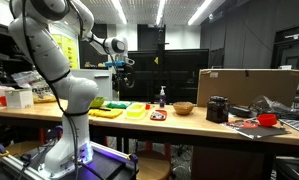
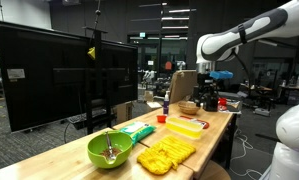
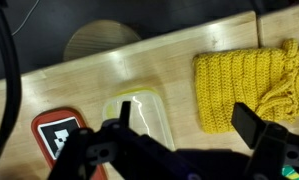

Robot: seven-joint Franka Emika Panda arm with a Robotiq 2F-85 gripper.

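High above the table, my gripper [image 1: 122, 66] hangs open with nothing between its fingers. Its two dark fingers [image 3: 111, 135] show at the lower edge of the wrist view, wide apart. Below lie a yellow knitted cloth [image 3: 229, 88], bunched at its right side, and a clear tray with a yellow rim [image 3: 139, 104]. Left of that tray is a red tray [image 3: 49, 122] with a black and white item in it. In exterior view 2 the yellow cloth [image 2: 166, 153] lies near the table's edge, beside a green bowl [image 2: 111, 148] with something inside.
A red cup [image 2: 161, 118], a teal packet [image 2: 137, 131], a pump bottle [image 1: 162, 97] and a brown bowl [image 1: 183, 108] stand on the table. Farther right are a dark container [image 1: 217, 109] and a big cardboard box [image 1: 247, 87]. A round stool [image 3: 101, 38] stands beside the table's edge.
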